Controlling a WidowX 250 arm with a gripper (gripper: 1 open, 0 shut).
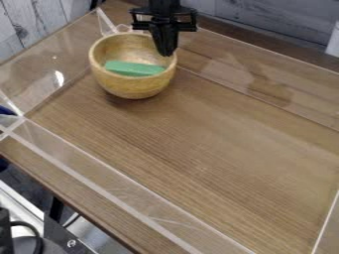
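A wooden bowl (133, 85) sits on the wooden table (199, 169) at the upper left, with a green block (133, 68) inside it. My black gripper (166, 46) is at the bowl's back right rim, pointing down and shut. Whether anything is between its fingers is too small to tell.
The middle, front and right of the tabletop are clear. Clear plastic strips or edges run along the left side, with dark cables (30, 238) at the lower left. A wall stands behind.
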